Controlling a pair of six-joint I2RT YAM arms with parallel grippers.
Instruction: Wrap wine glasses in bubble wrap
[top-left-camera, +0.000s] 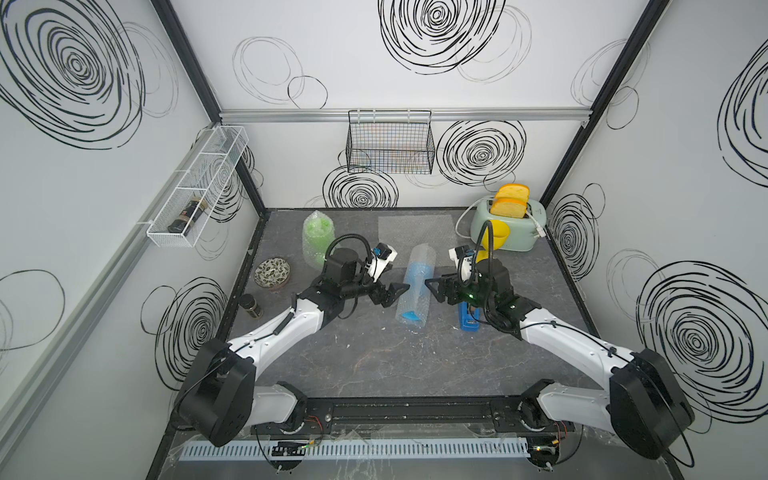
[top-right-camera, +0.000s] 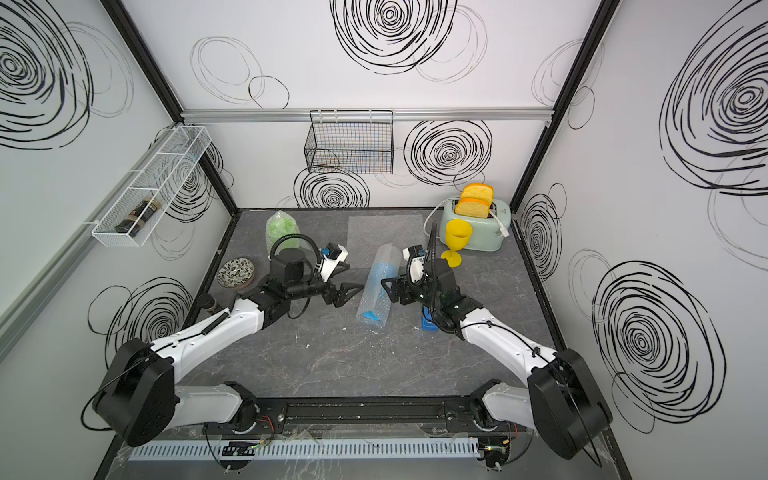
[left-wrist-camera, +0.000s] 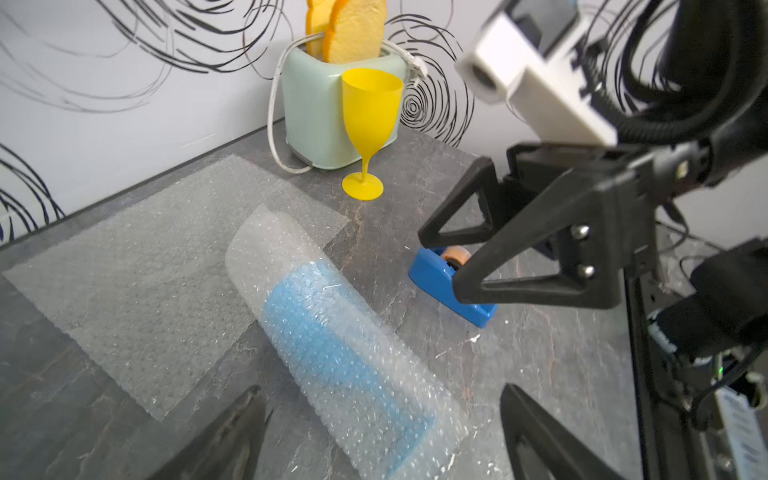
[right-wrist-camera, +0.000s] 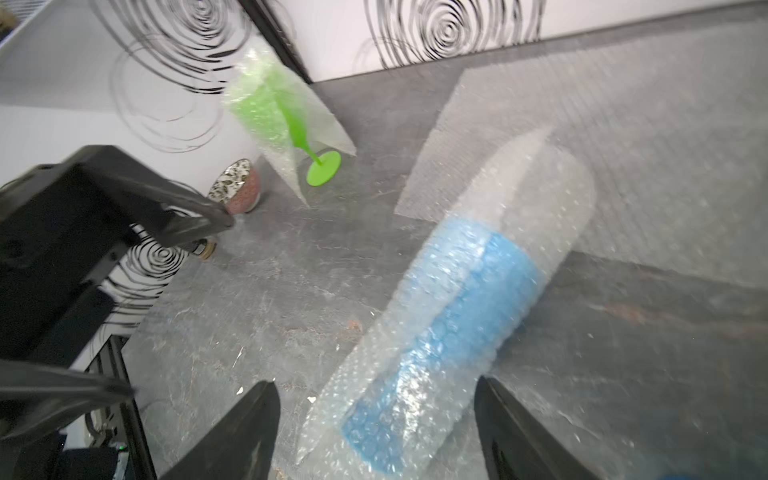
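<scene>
A blue glass rolled in bubble wrap (top-left-camera: 416, 284) lies lengthwise in the middle of the table between my grippers. My left gripper stands open just left of the roll, nothing between its fingers. My right gripper hangs over the roll's near end from the right, fingers apart and empty. A green glass (right-wrist-camera: 323, 166) stands loosely covered in wrap at the back left. A yellow glass (left-wrist-camera: 370, 104) stands before the toaster. A blue tape dispenser (left-wrist-camera: 448, 288) sits under my right arm.
A flat sheet of bubble wrap (left-wrist-camera: 136, 272) lies at the back middle. A mint toaster (top-right-camera: 484, 233) with bread stands back right. A round bowl (top-left-camera: 272, 272) and a dark jar (top-left-camera: 249, 304) are at the left edge. The front of the table is clear.
</scene>
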